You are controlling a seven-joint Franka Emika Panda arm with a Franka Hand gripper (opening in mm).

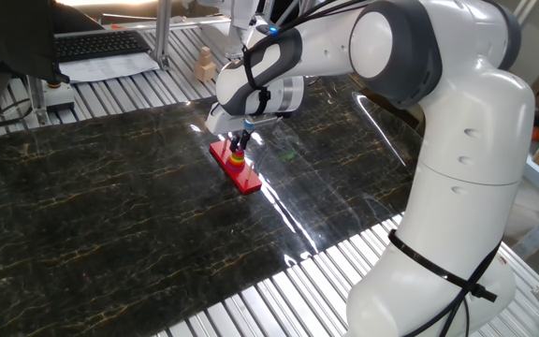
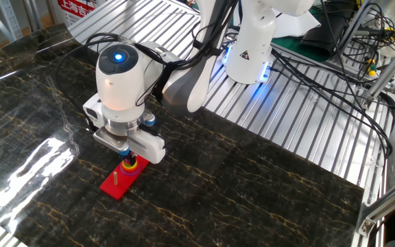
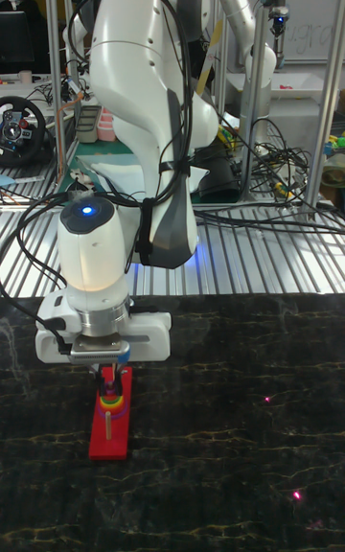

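A long red board (image 1: 250,184) with upright pegs lies on the dark marbled tabletop. Coloured rings (image 1: 237,160), with yellow and red showing, are stacked around its middle. In the second exterior view the same rings (image 2: 129,165) sit partly under the hand, and a bare peg (image 2: 115,178) stands in front of them. My gripper (image 1: 238,148) points straight down right at the top of the stack. Its dark fingertips are close together there; whether they pinch a ring or the peg is too small to make out. The third view shows the gripper (image 3: 109,392) over the board (image 3: 109,444) too.
Around the board the marbled tabletop (image 2: 252,199) is clear. Slatted metal decking (image 2: 300,137) borders it near the arm's base. A small wooden figure (image 1: 205,65), a keyboard (image 1: 99,45) and papers lie beyond the far edge in the first view.
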